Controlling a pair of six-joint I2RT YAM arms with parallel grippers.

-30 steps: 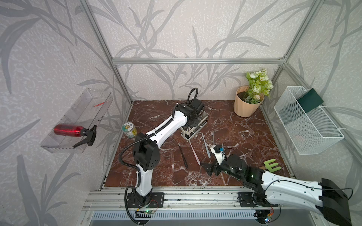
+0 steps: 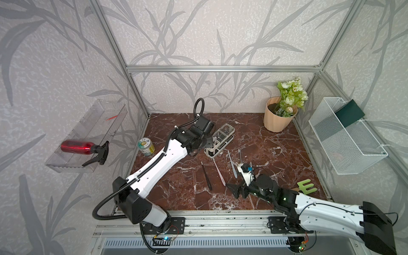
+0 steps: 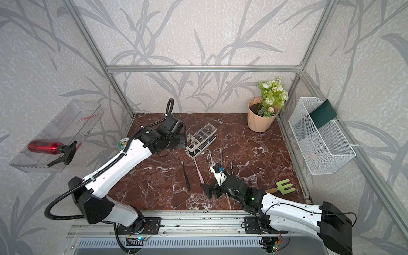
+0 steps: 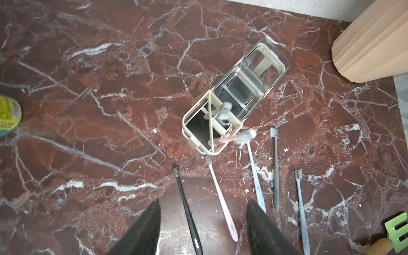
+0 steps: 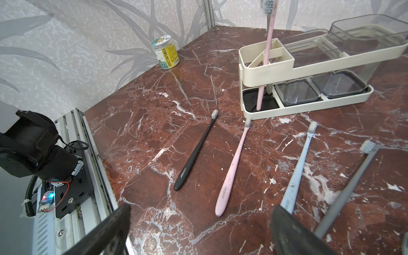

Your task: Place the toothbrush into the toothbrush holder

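In the right wrist view a cream toothbrush holder point(image 5: 272, 75) stands with a pink toothbrush point(image 5: 268, 46) upright in its divided end; a second brush head shows behind it. On the table lie a black toothbrush point(image 5: 196, 153), a second pink toothbrush point(image 5: 233, 172), a light blue toothbrush point(image 5: 299, 170) and a grey toothbrush point(image 5: 348, 189). Another blue toothbrush point(image 4: 302, 212) lies farther right in the left wrist view. Fingers spread, my left gripper is open and empty, over the table left of the holder. My right gripper is open and empty, low near the loose brushes' handles.
A flower pot point(image 2: 278, 114) stands at the back right and a can point(image 2: 145, 146) at the left. A green fork point(image 2: 306, 187) lies at the right front. Behind the holder the table is bare.
My left arm has swung left, away from above the holder, so more of the holder shows. The right arm and the brushes on the table stay where they were.
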